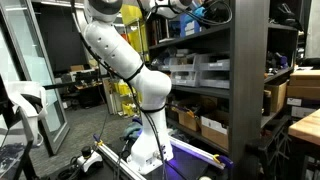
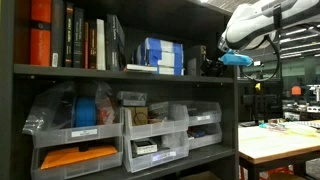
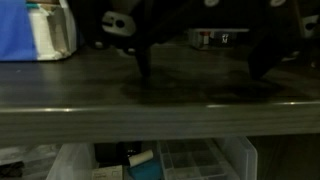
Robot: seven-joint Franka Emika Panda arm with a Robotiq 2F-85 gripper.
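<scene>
My gripper hangs open in the wrist view, its dark fingers spread wide with nothing between them. It faces the dark upper shelf board (image 3: 170, 122). Behind the fingers, at the back of the shelf, a small light box with a white marking on a dark patch (image 3: 222, 38) shows partly. In exterior view 2, the arm (image 2: 262, 25) reaches in from the right to the shelf's right end, where the gripper is dark and hard to make out. Exterior view 1 cuts the gripper off at the top.
Blue and white books (image 2: 160, 52) stand left of the gripper, with dark and red books (image 2: 70, 40) farther left. Below the board sit clear plastic bins (image 2: 155, 122) with small items. The cabinet's side panel (image 2: 228, 110) bounds the right. A wooden table (image 2: 275, 145) stands beyond.
</scene>
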